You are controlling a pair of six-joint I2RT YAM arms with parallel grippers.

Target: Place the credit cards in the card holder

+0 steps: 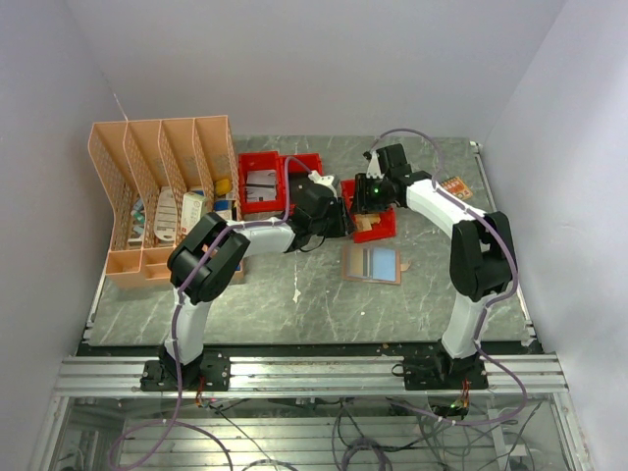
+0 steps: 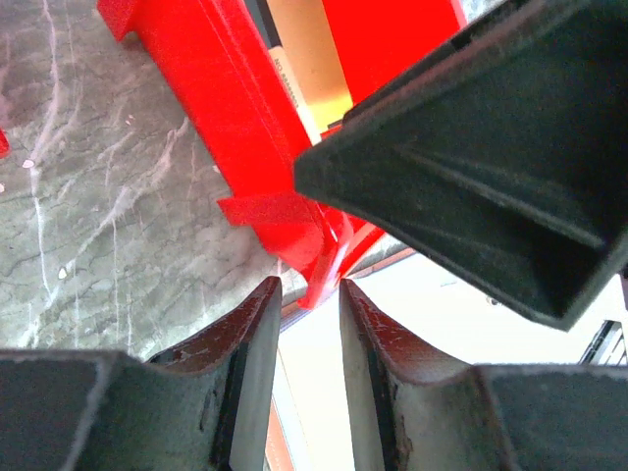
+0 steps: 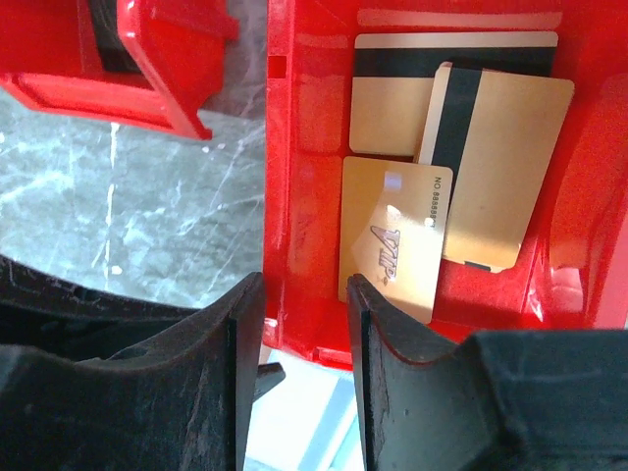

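Note:
A red bin (image 1: 376, 231) holds several gold cards; the right wrist view shows a VIP card (image 3: 391, 235) at front and two striped cards (image 3: 500, 167) behind it. My left gripper is shut on the bin's near left corner, the red plastic between its fingertips. My right gripper is part open over the bin's left wall (image 3: 280, 177), one finger either side near that rim; whether it touches is unclear. A board with tan and light blue areas (image 1: 371, 263) lies in front of the bin; I cannot tell if it is the card holder.
More red bins (image 1: 260, 201) stand at the back middle, and a large orange sorter (image 1: 128, 257) fills the left. An orange patterned item (image 1: 456, 186) lies at the back right. The front of the table is mostly clear.

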